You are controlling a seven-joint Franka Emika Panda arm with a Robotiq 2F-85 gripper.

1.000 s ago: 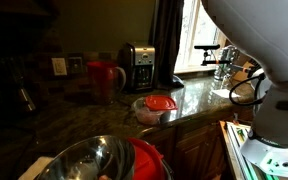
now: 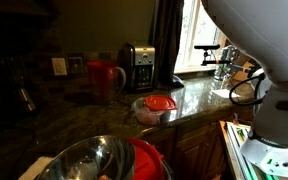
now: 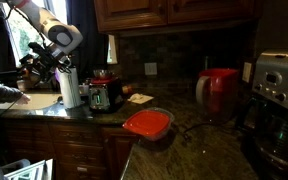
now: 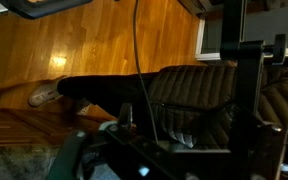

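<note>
A clear bowl (image 2: 147, 112) with a flat red lid-like piece (image 2: 161, 102) over it stands on the dark counter; the same red piece (image 3: 147, 123) shows in exterior view 2. My white arm (image 2: 280, 140) fills the right side of exterior view 1, off the counter. Dark gripper parts (image 4: 149, 152) line the bottom of the wrist view, too dim to make out how the fingers stand. Beyond them are the wood floor, a person's dark-clad leg and a shoe (image 4: 46, 93), and a quilted dark garment (image 4: 189, 105). No object is visibly held.
A red pitcher (image 2: 105, 77) and a metallic coffee maker (image 2: 139, 68) stand at the back. A steel bowl (image 2: 89, 158) and a red container (image 2: 150, 160) sit in the foreground. Exterior view 2 has bare counter (image 3: 169, 163) in front of the bowl.
</note>
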